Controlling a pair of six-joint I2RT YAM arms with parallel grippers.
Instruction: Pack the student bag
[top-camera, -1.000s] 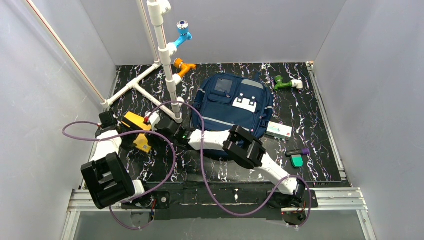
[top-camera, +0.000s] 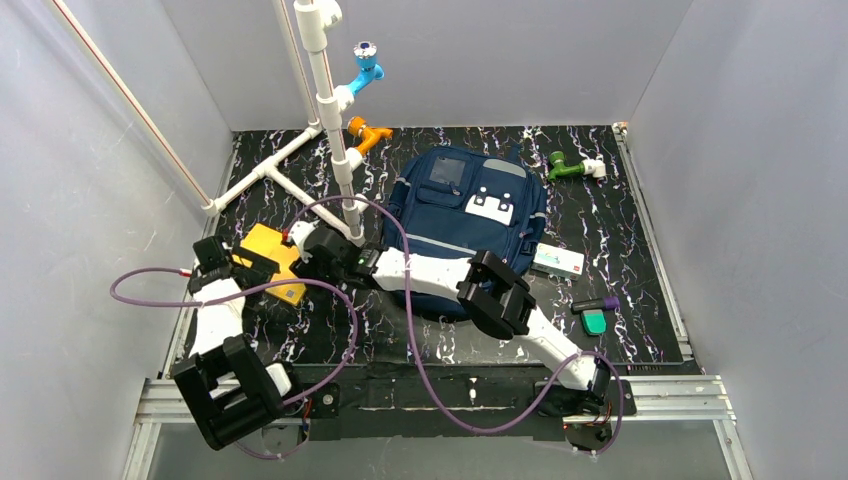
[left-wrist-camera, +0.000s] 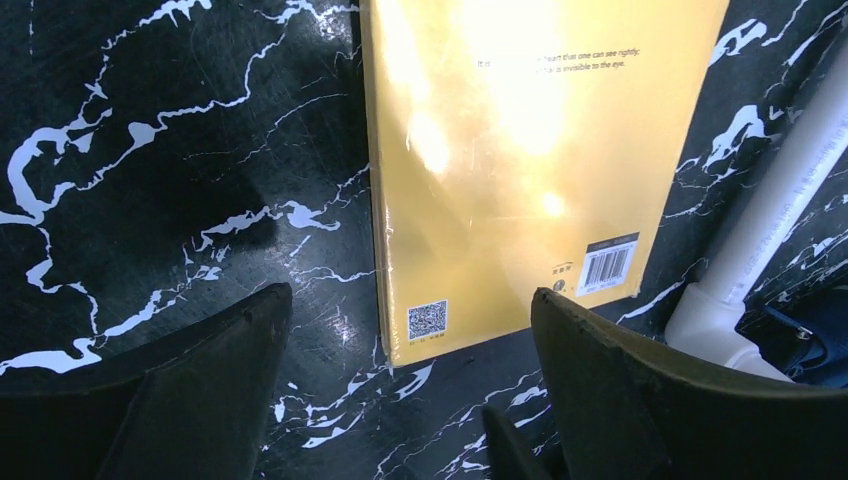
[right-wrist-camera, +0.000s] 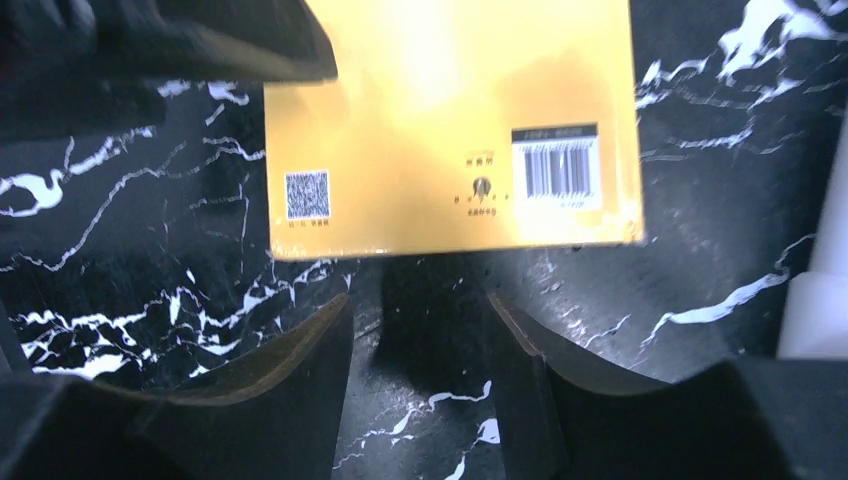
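A yellow book (top-camera: 285, 290) lies on the black marble surface at the left, barcode side up, also filling much of the left wrist view (left-wrist-camera: 520, 180) and the right wrist view (right-wrist-camera: 440, 160). My left gripper is over the book's near corner, open, with its fingertips apart. My right gripper is just off the book's barcode edge, open, nothing visible between its fingers. The navy backpack (top-camera: 465, 190) lies in the middle, partly under the right arm.
White pipes (top-camera: 345, 180) with blue and orange taps stand behind the book. At the right lie a green tap (top-camera: 565, 170), a white box (top-camera: 557, 260), a dark cylinder (top-camera: 590, 305) and a teal object (top-camera: 594, 323). Walls bound both sides.
My left gripper has shifted to the front and left, uncovering more of the book in the top view. My right gripper has moved slightly left along with its arm.
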